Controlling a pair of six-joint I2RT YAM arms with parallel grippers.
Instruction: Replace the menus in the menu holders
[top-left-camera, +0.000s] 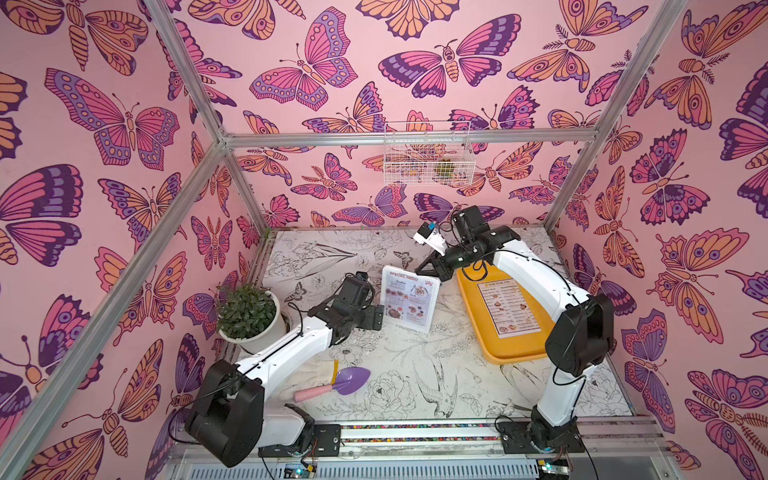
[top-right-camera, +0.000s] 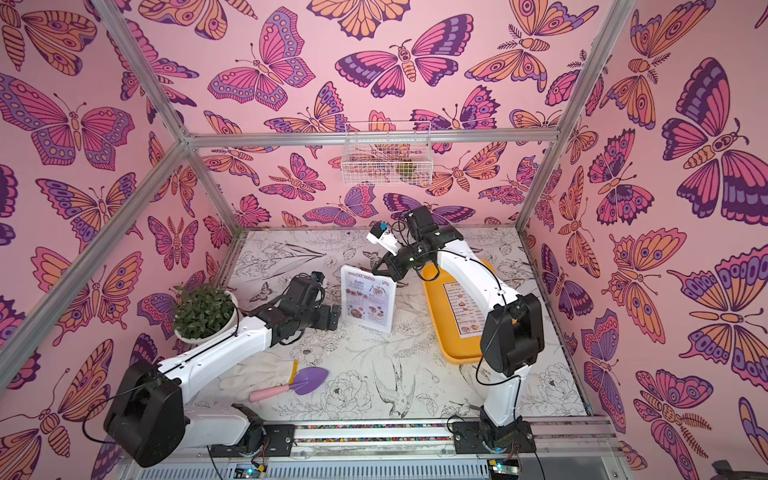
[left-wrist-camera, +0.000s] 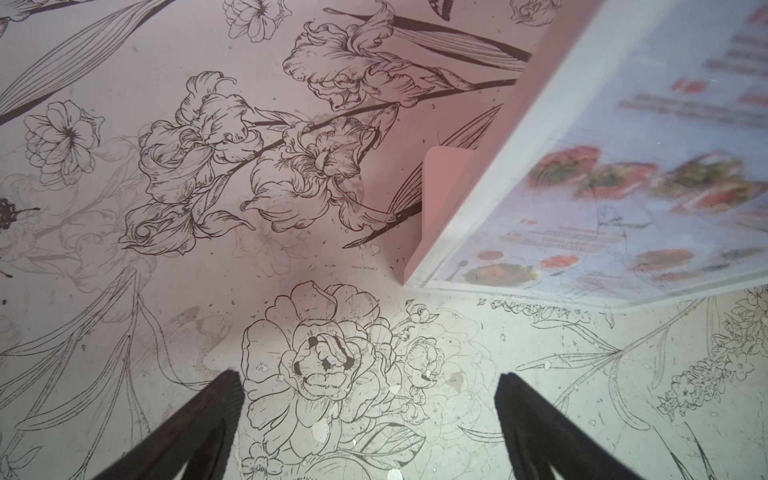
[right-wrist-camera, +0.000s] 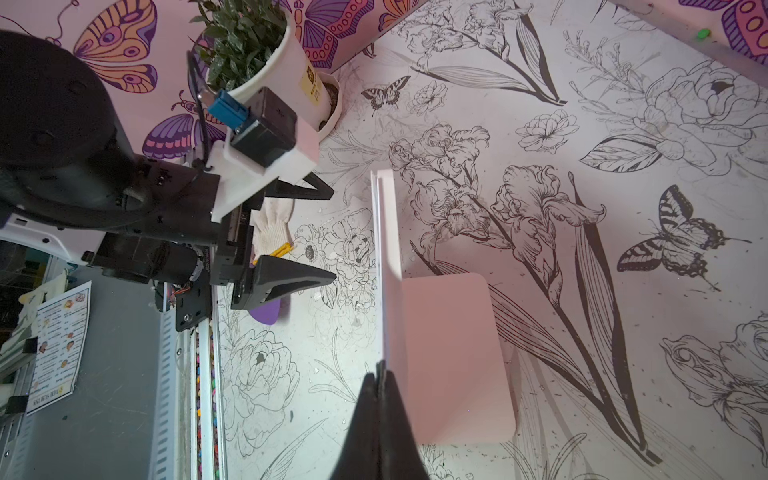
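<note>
An upright menu holder (top-left-camera: 433, 315) stands mid-table, leaning slightly back on a pale base (right-wrist-camera: 460, 360), with a printed menu (top-left-camera: 406, 301) showing in it. My right gripper is shut at the holder's upper right edge; its fingertips meet that edge, but whether a thin sheet is pinched there I cannot tell. Low on the holder's left side, my left gripper stands open and empty, apart from the holder. A second menu (top-left-camera: 509, 307) lies flat in the yellow tray (top-left-camera: 512, 352) on the right, partly under my right arm.
A potted plant (top-left-camera: 249, 317) sits at the left edge. A purple trowel (top-left-camera: 350, 381) and a pale glove (top-right-camera: 257, 374) lie at front left. A wire basket (top-left-camera: 428, 168) hangs at the back. The front middle of the table is clear.
</note>
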